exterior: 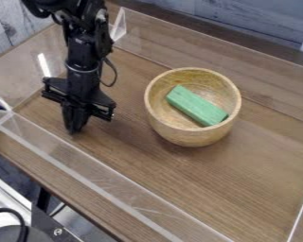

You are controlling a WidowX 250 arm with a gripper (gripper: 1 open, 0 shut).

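Note:
The black robot arm (84,57) stands at the left of the wooden table, reaching down with its gripper (76,112) low at or just over the tabletop. Whether the gripper is open or shut, and whether anything is between its fingers, is hard to tell at this size. To its right is a round tan bowl (163,109) with a green block (196,106) lying inside.
The wooden table (204,194) is clear in front of the bowl and to its right. Clear plastic edges run along the left and bottom left, with a dark cable at the bottom left corner.

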